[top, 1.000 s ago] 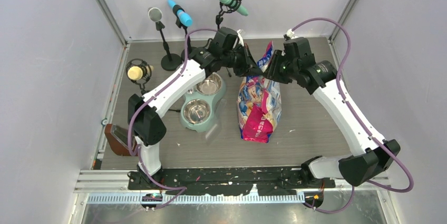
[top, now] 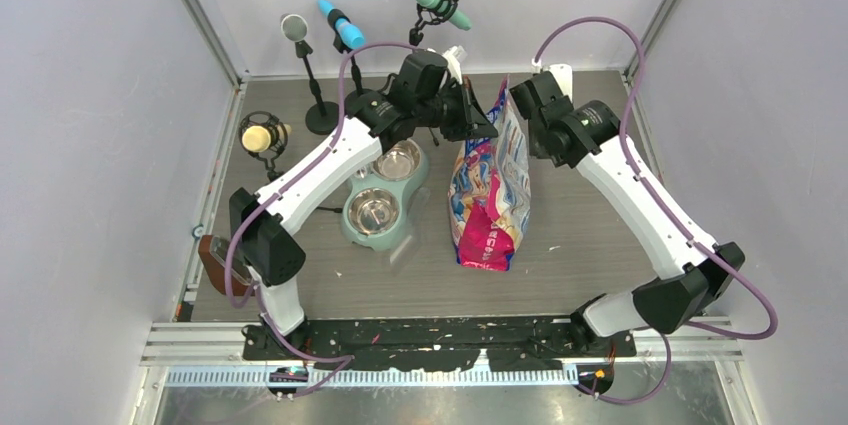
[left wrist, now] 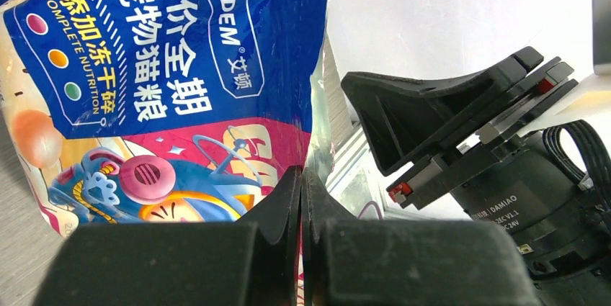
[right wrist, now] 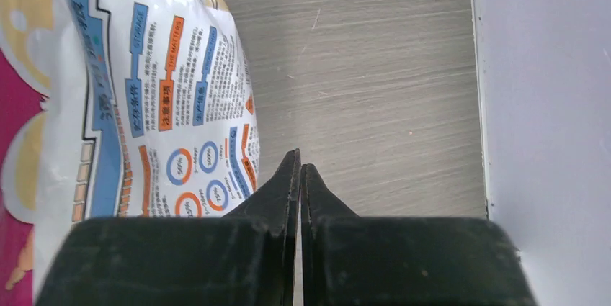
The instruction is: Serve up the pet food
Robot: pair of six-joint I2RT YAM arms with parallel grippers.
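The tall pet food bag (top: 490,205) stands on the table, blue at its upper part and magenta below. My left gripper is shut at the edge of the bag's printed front (left wrist: 180,54); whether film is pinched between its tips I cannot tell. To the right of the bag, my right gripper is shut, its tips over bare table beside the bag's white side panel (right wrist: 180,104), with nothing visible between them. A green double feeder holds two steel bowls, the front one (top: 373,211) empty and the rear one (top: 397,159) partly under the left arm.
Microphones on stands, among them a blue one (top: 342,22) and a green one (top: 440,3), are along the back. A brown object (top: 222,267) lies at the left edge. Bare table (top: 590,235) is to the bag's right, with a wall (right wrist: 547,104) beyond.
My right gripper was at the bag's upper part beside the left one; it has shifted back and right, away from the bag. The left gripper has barely moved. The bag's upper right side looks wider.
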